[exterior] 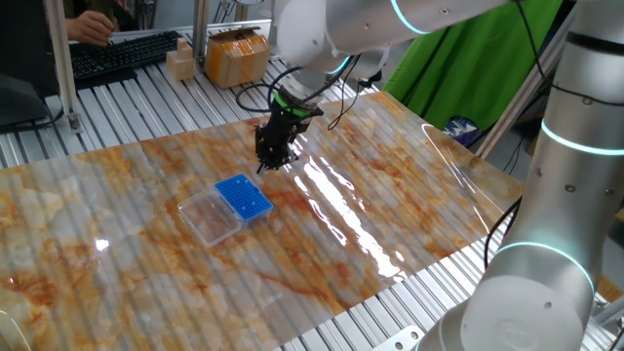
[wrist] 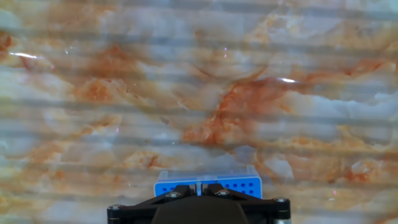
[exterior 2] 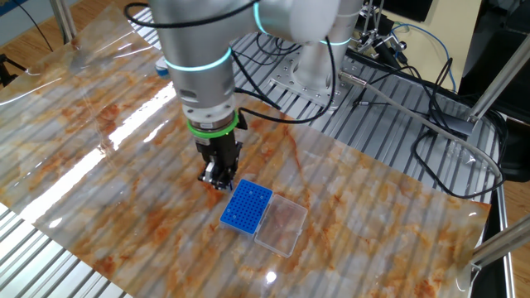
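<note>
A blue rack (exterior: 244, 196) with a grid of holes lies on the marbled sheet, its clear hinged lid (exterior: 209, 216) folded open beside it. The black gripper (exterior: 261, 168) points down just above the rack's far edge, apart from it. Seen from the other side, the gripper (exterior 2: 225, 185) hangs next to a corner of the blue rack (exterior 2: 247, 207). In the wrist view the gripper has its fingertips together in front of the rack (wrist: 244, 185). A thin pale strip shows between the tips; whether it is a held object is unclear.
The marbled sheet (exterior: 117, 234) is clear around the rack. Beyond it are a cardboard box (exterior: 237, 57), wooden blocks (exterior: 180, 62) and a keyboard (exterior: 127, 56), with a person's hand (exterior: 90, 28) nearby. Loose cables hang along the arm.
</note>
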